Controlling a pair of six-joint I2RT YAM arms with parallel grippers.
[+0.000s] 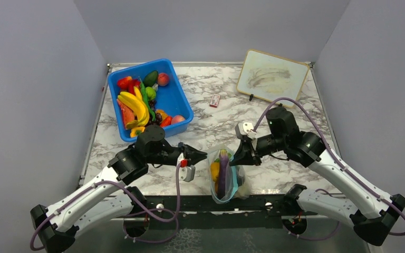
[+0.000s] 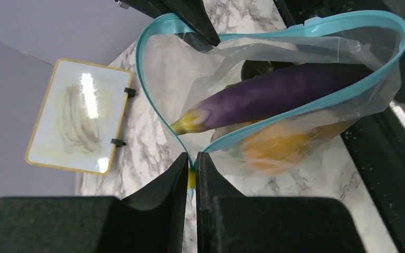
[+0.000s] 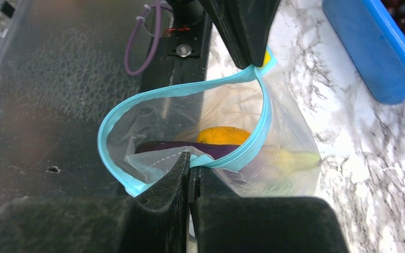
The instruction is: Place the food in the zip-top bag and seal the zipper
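The clear zip top bag (image 1: 222, 190) with turquoise zipper stands at the front centre, holding a long eggplant (image 2: 279, 95) and a yellow item (image 3: 224, 135). My left gripper has its fingertips nearly together around the zipper's end, where a yellow slider shows; whether they grip it is unclear. My right gripper is shut on the bag's turquoise rim on the opposite side. The bag's mouth is open between the two grippers.
A blue bin (image 1: 182, 95) of fruit and vegetables is at the back left. A whiteboard (image 1: 271, 76) lies at the back right and a small red-and-white box (image 1: 214, 100) at the middle. The counter's front edge runs beside the bag.
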